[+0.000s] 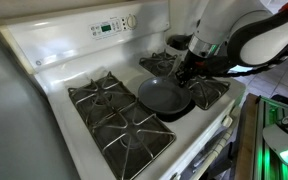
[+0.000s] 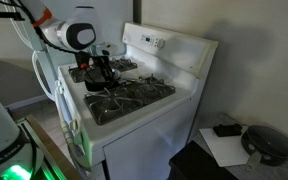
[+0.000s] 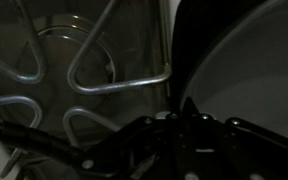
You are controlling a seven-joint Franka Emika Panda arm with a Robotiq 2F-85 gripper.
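A dark frying pan (image 1: pixel 165 96) rests on the stove between its left and right burner grates. Exterior view 2 shows the pan (image 2: pixel 99 83) partly hidden behind the arm. My gripper (image 1: pixel 187 80) is low at the pan's right side, close to its rim. In the dim wrist view, the gripper appears shut, its fingertips by the edge of the pan (image 3: pixel 259 70); nothing shows between them. Whether they touch the pan, I cannot tell.
Black grates (image 1: pixel 124 128) cover the left burners, with bare white stovetop around them. The raised control panel (image 1: pixel 94 32) bounds the back. An open dark pot (image 2: pixel 268 145) sits on the counter beyond the stove, beside a white sheet (image 2: pixel 224 147).
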